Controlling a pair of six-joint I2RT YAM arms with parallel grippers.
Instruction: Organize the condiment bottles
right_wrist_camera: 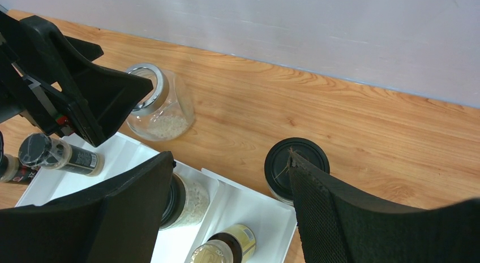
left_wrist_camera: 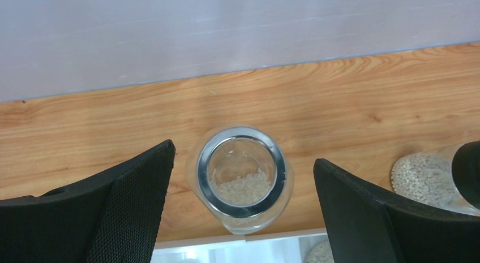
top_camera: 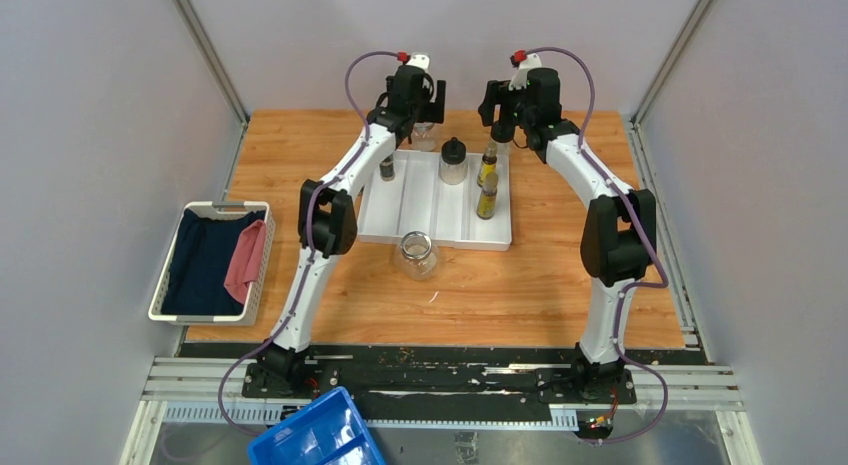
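My left gripper is open above a steel-rimmed glass jar (left_wrist_camera: 240,209) with white grains, behind the white tray (top_camera: 420,195). My right gripper is open, hovering by a black-lidded jar (right_wrist_camera: 296,155) at the tray's back right. The tray holds a small dark bottle (top_camera: 386,168) at left, a black-lidded jar (top_camera: 453,165) and two yellow-labelled bottles (top_camera: 487,200) at right. Another dark bottle (right_wrist_camera: 17,169) is left of the tray in the right wrist view.
An empty glass jar (top_camera: 418,265) stands at the tray's front edge. A basket with cloths (top_camera: 210,312) sits on the left of the table. A blue bin (top_camera: 300,435) lies below the table's front. The front right is clear.
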